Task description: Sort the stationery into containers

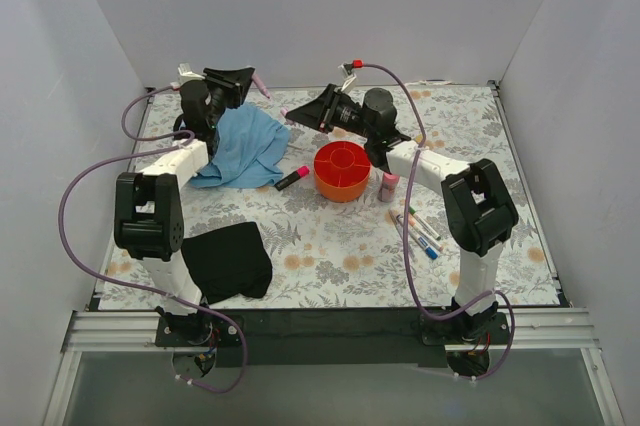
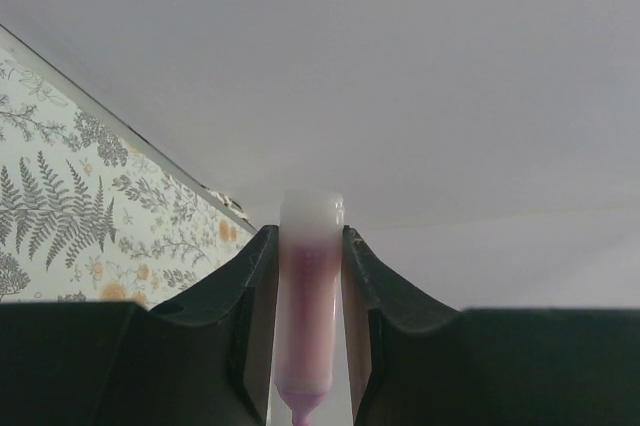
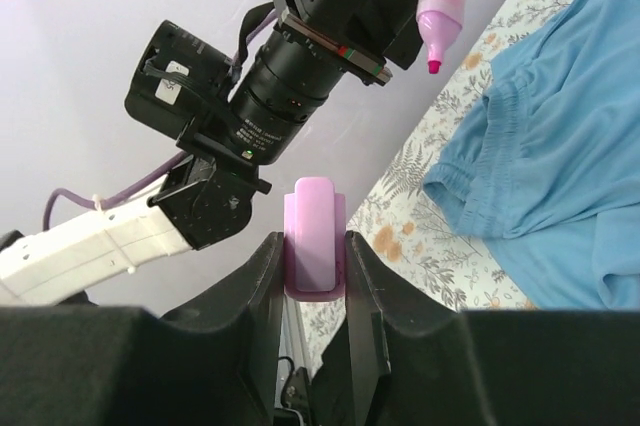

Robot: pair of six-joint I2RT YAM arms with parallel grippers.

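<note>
A pink marker [image 1: 261, 84] with its writing tip bare is held above the back left, my left gripper shut on its pale end. In the right wrist view the marker [image 3: 440, 6] points its tip downward. A pink cap [image 3: 315, 238] sits between the fingertips of my right gripper, which is part open and moving. Cap and marker are apart. An orange round container [image 1: 341, 191], split into compartments, stands just below the right gripper's arm. A pink-and-black marker [image 1: 292, 178] lies left of it.
Several pens, among them a blue marker [image 1: 427, 248], lie on the right. A pink container [image 1: 388, 186] stands beside the orange one. A blue cloth [image 1: 240, 151] covers the back left; a black cloth [image 1: 230, 261] lies in front. The table's front middle is clear.
</note>
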